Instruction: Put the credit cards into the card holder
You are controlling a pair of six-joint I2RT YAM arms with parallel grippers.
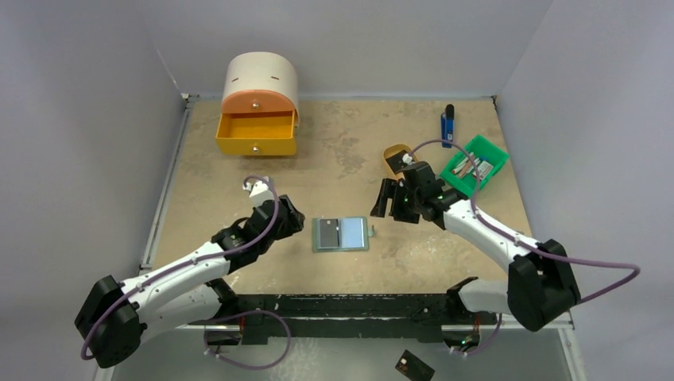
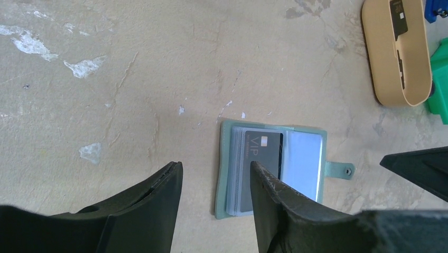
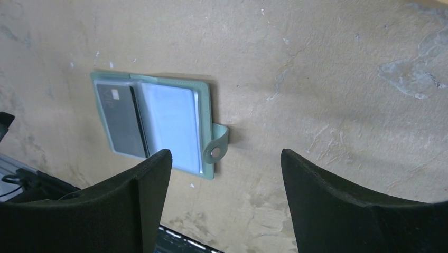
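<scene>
The card holder (image 1: 341, 234) lies spread flat on the table between my two arms, its strap pointing right. Under its left clear sleeve sits a dark grey VIP card (image 2: 257, 166); the right side shows a plain pale blue panel (image 3: 173, 124). Dark cards (image 2: 399, 19) rest in a tan tray farther back, partly hidden by my right arm in the top view. My left gripper, open and empty, hovers left of the holder. Right of the holder, above the table, my right gripper is open with the holder's strap and right edge showing between its fingers.
The tan tray (image 2: 373, 63) stands behind my right gripper. A green bin (image 1: 494, 153) with small items is at the right, a blue stapler-like object (image 1: 447, 127) behind it. A breadbox-shaped drawer unit (image 1: 256, 145) stands back left. Another dark card (image 1: 415, 366) lies off the table's front.
</scene>
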